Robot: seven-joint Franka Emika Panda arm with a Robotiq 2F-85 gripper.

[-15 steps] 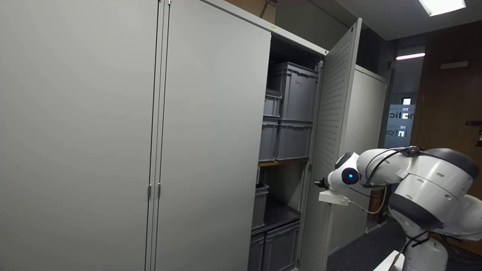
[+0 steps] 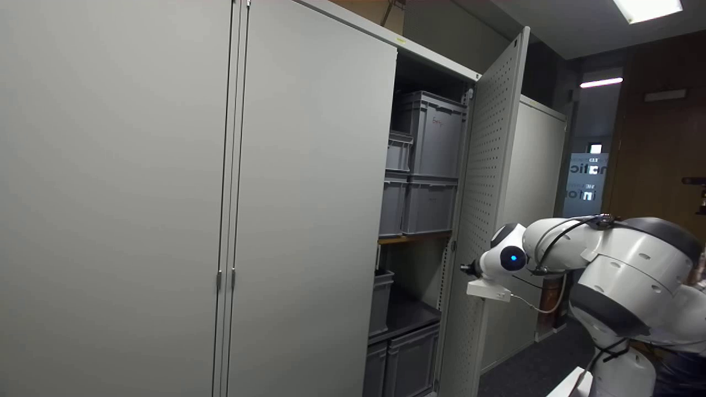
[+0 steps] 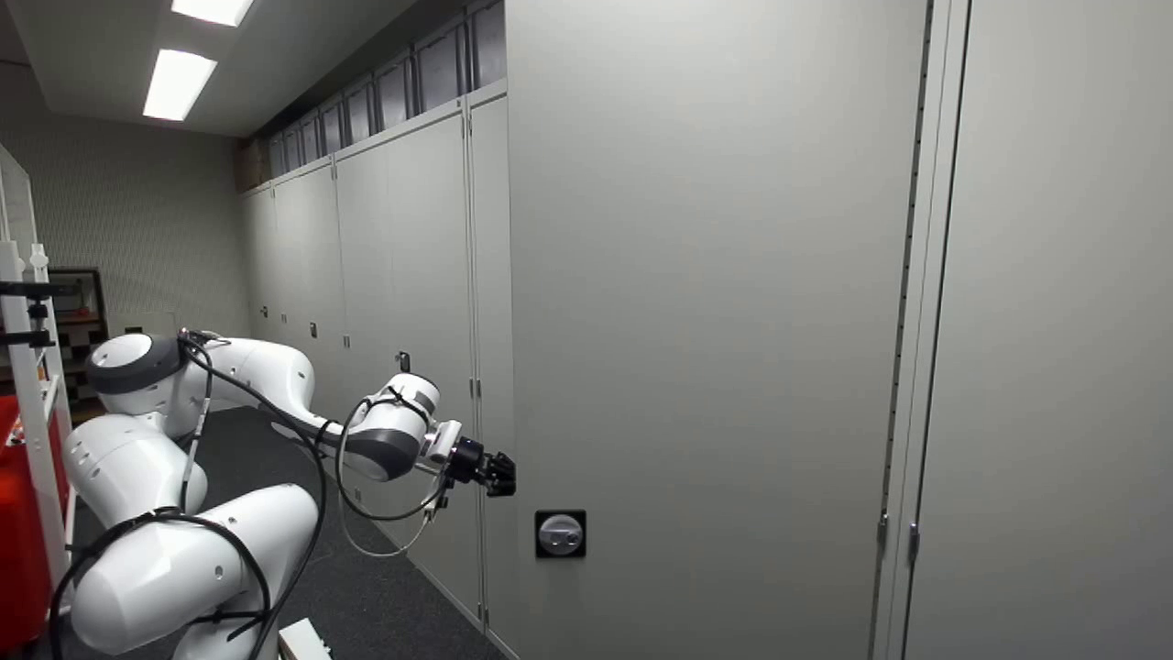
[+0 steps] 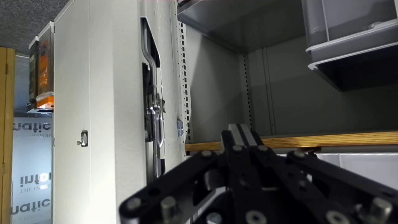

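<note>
A grey cabinet door [image 2: 491,152] with a perforated inner face stands swung outward, baring the cabinet's right-hand part. My gripper [image 2: 465,268] is in front of the opening, on the inner side of that door. Seen from the wrist, the gripper is shut with nothing showing between its fingers; the door edge [image 4: 128,93] with its latch rod [image 4: 151,63] is to its left. In exterior view 2, the gripper [image 3: 503,475] appears left of the round door handle [image 3: 561,533], apart from it.
Grey bins [image 2: 430,205] fill the upper shelf, and another bin [image 2: 380,301] stands on a lower shelf [image 2: 407,314]. A wood-edged shelf board [image 4: 335,139] crosses the wrist view. The adjoining cabinet door [image 2: 317,198] is closed.
The arm, gripper and open door look the same as a second ago. Only a dark shape at the far right edge, behind the arm, is new.
</note>
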